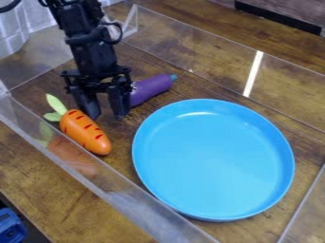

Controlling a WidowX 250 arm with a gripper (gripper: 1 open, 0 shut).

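Observation:
My black gripper hangs low over the wooden table at the upper left. Its fingers are apart, just behind the orange toy carrot with green leaves. A purple toy eggplant lies beside it on the right, partly behind the gripper. Whether anything is between the fingertips is hard to make out.
A large blue plate fills the lower right. Clear plastic walls edge the area on the left and lower side. The table is bare at the back, apart from a white strip.

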